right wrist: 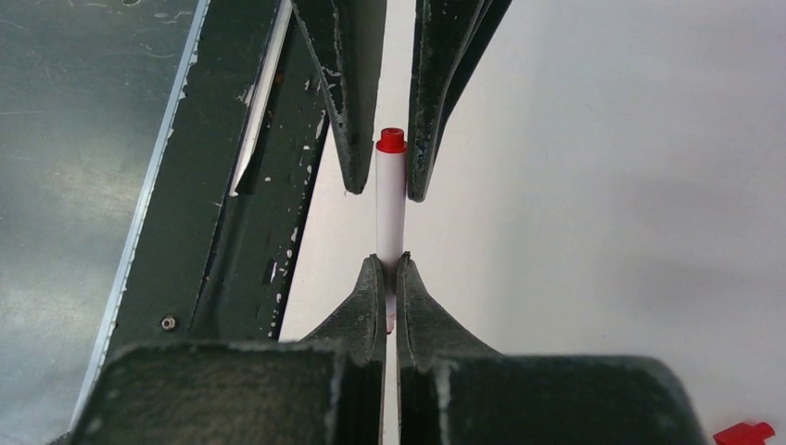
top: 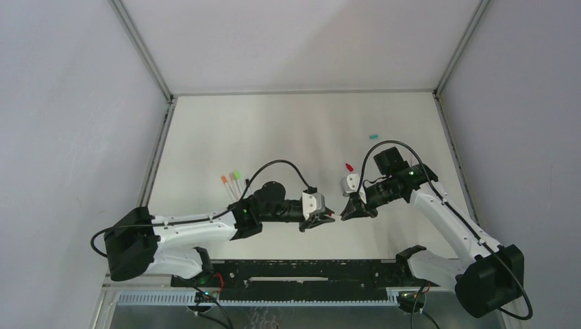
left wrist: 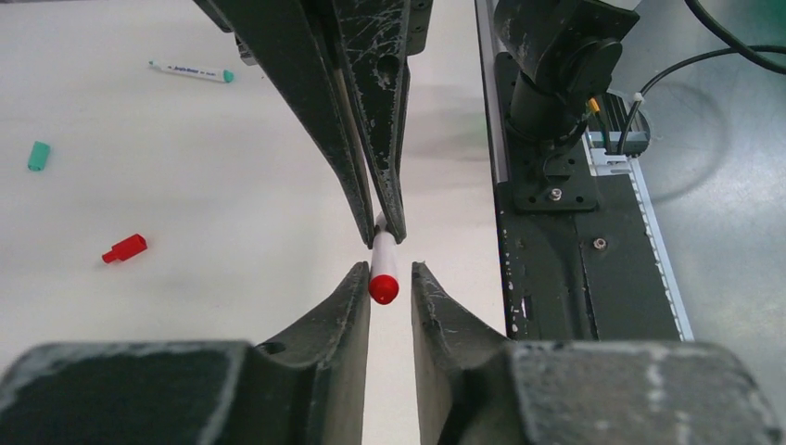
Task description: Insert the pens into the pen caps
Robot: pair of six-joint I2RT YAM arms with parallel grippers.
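Note:
My right gripper is shut on a white pen (right wrist: 390, 204) with a red end, held horizontally over the front middle of the table. My left gripper is part open around the pen's red end, its fingers close on either side. A red cap (left wrist: 126, 248) lies on the table behind the grippers, and a teal cap (left wrist: 38, 156) lies farther off. In the left wrist view, a white pen with teal ends (left wrist: 190, 70) lies on the table.
Several pens (top: 231, 184) lie at the left of the table, partly behind the left arm. The back middle of the table (top: 274, 123) is clear. A black rail runs along the front edge.

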